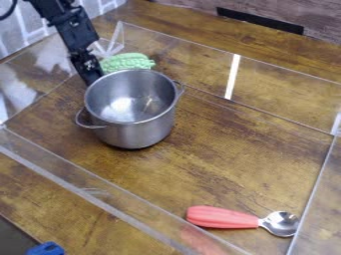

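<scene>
A stainless steel pot with two handles stands upper left on the wooden surface. My black gripper reaches down just behind the pot's back-left rim, beside a green object behind the pot. Its fingertips are partly hidden by the pot, so what is between them cannot be seen. A spoon with a red handle lies at the front right.
Clear acrylic walls border the wooden work area, whose middle and right are free. A blue object sits at the lower left corner.
</scene>
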